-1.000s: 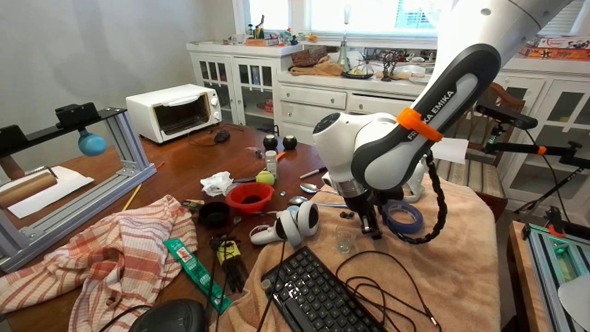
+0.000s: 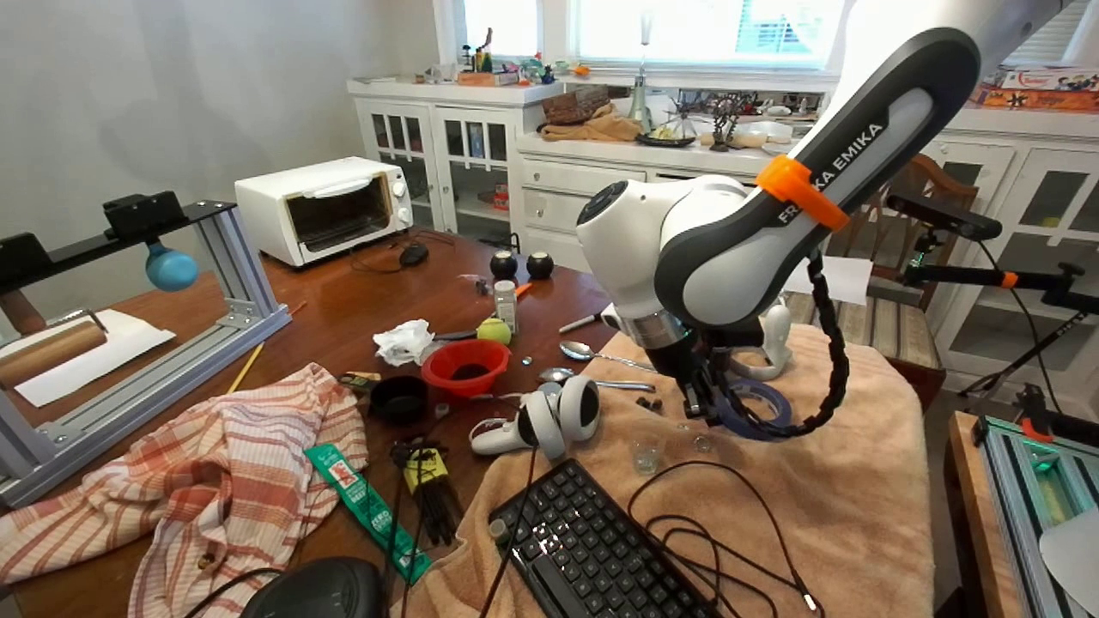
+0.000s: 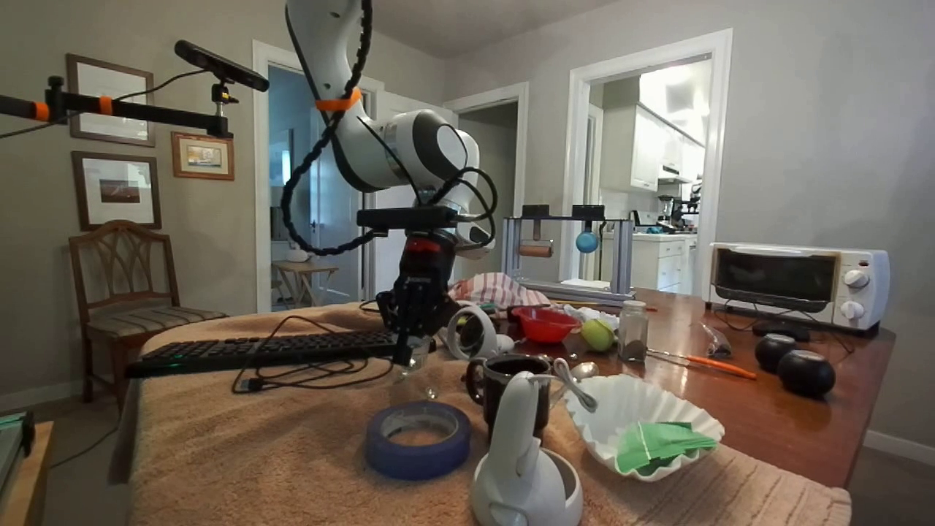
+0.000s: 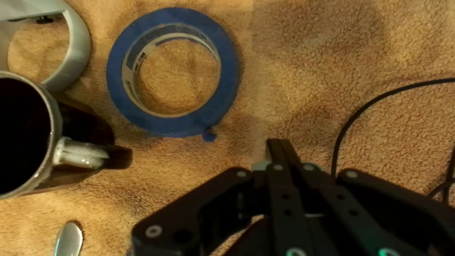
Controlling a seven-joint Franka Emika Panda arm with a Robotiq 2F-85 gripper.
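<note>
My gripper is shut in the wrist view, its fingertips together with nothing between them. In exterior view 1 the gripper [image 2: 702, 412] hangs just above the tan towel, with blue tape behind it. A small clear round piece, like a glass marble [image 2: 703, 444], lies on the towel just below the fingertips. Left of that piece stands a small clear glass [image 2: 646, 457]. Exterior view 2 shows the fingertips [image 3: 403, 354] in front of the glass, and the clear marble [image 3: 431, 394] on the towel. Neither marble nor glass shows clearly in the wrist view.
A blue tape roll [image 4: 172, 126] and a dark mug [image 4: 81, 123] lie close by. A black keyboard [image 2: 603, 546] and loose cable [image 2: 757, 489] are near the glass. A white headset controller [image 3: 526, 473] stands beyond the tape. Bare towel lies right of the tape in the wrist view.
A clear piece now lies on the towel. That clear marble has just slipped out from between my gripper's fingers. The arm has risen and shifted right in exterior view 1.
</note>
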